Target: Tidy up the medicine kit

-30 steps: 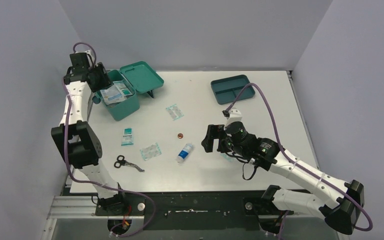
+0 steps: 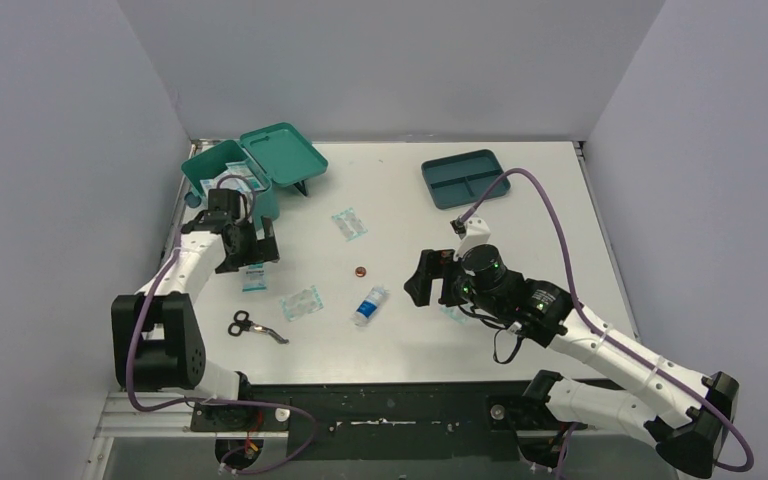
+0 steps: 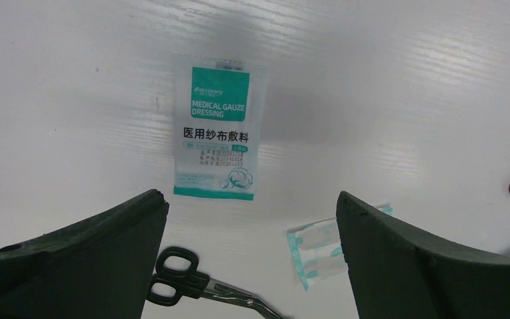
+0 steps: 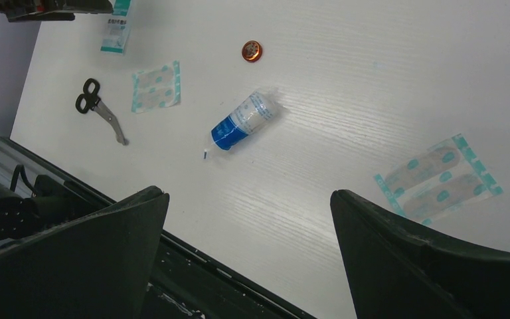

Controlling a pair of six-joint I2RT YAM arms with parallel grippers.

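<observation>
Above the gauze dressing packet (image 3: pixel 218 133), which lies flat on the table, my left gripper stands open and empty. Over the right half of the table, my right gripper is open too, nothing between its fingers. The green medicine box (image 2: pixel 262 203) at the back left has its lid (image 2: pixel 288 155) swung open and packets inside; my left arm partly covers it. Scissors (image 4: pixel 103 111), a clear dressing packet (image 4: pixel 156 88), a blue-and-white bandage roll (image 4: pixel 244 121) and a small red-brown round item (image 4: pixel 252 50) lie loose.
A dark green divided tray (image 2: pixel 465 178) sits at the back right. Another clear packet (image 2: pixel 349 224) lies near the open lid, and one more (image 4: pixel 439 178) beneath my right gripper. The table's back middle is clear.
My left gripper has come from over the box's far left side forward and right, to above the gauze packet. The right arm shifted slightly right. The table items have not moved.
</observation>
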